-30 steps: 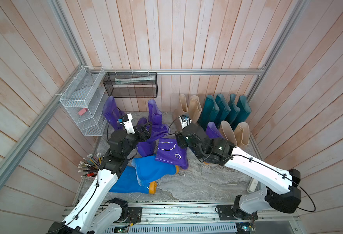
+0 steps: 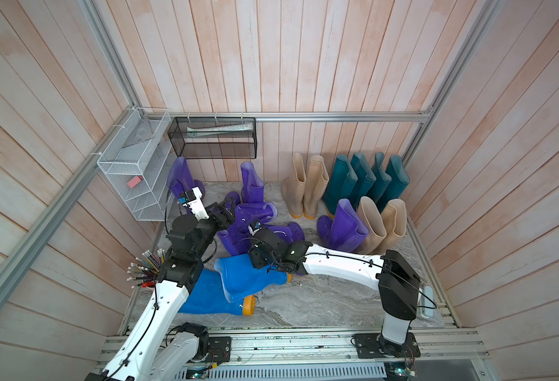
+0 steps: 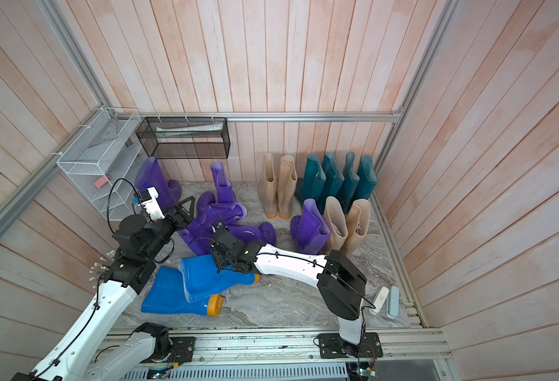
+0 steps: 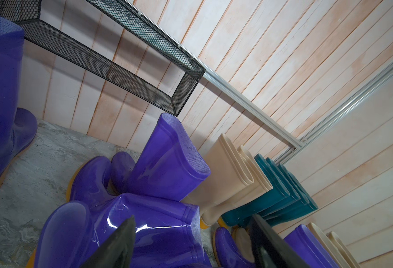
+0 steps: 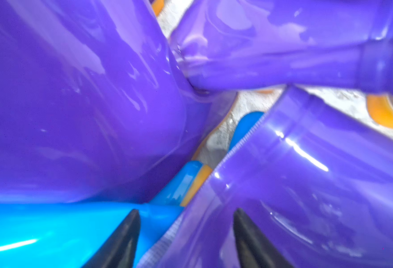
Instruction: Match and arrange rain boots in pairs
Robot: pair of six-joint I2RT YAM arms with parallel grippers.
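A pair of blue boots with orange soles lies on the front left floor, one blue boot partly over the other blue boot. Several purple boots are heaped behind them. My right gripper is low at the heap, fingers apart, with the opening rim of a lying purple boot running between them; whether they touch it I cannot tell. Open and empty, my left gripper hovers above a tipped purple boot. Purple boots also stand upright at the back, one near the wall and another by the rack.
Beige boots and teal boots stand upright along the back wall. A purple boot stands beside two more beige boots at right. A white wire rack fills the left corner. Bare floor lies front right.
My right gripper has swung left and down, from beside the lying purple boot to over its opening end. The right arm now reaches across the heap. The left gripper has shifted slightly left.
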